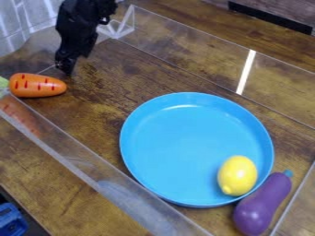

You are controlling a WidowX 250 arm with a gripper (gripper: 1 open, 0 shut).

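The black gripper (72, 51) hangs at the upper left of the camera view, above and behind the orange toy carrot (37, 85), apart from it. Its fingers are dark and small, so whether they are open or shut is unclear. A blue plate (172, 147) fills the lower middle, with a yellow lemon (237, 175) on its right part. A purple eggplant (259, 207) lies just outside the plate at the lower right.
Clear plastic walls edge the wooden surface (123, 83). A blue object (10, 218) shows at the bottom left corner. The middle and upper right of the surface are free.
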